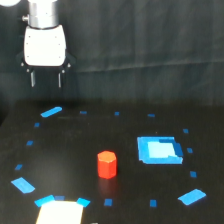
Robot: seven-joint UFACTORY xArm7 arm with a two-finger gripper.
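Note:
Up at the far left of the camera view, my gripper [46, 82] hangs above the dark table, its two fingers spread apart and nothing visible between them. A red block [107, 164] with a hexagonal outline stands on the table, left of centre and toward the front, well away from the gripper. To the right, a white square [160, 150] is framed by blue tape [144, 152]; whether it is a flat patch or a shallow object I cannot tell.
Blue tape strips [22, 185] and small blue marks [108, 202] dot the black table. A pale object [60, 213] is cut off by the bottom edge at the left. Dark curtain [140, 50] hangs behind. Much of the table's middle is bare.

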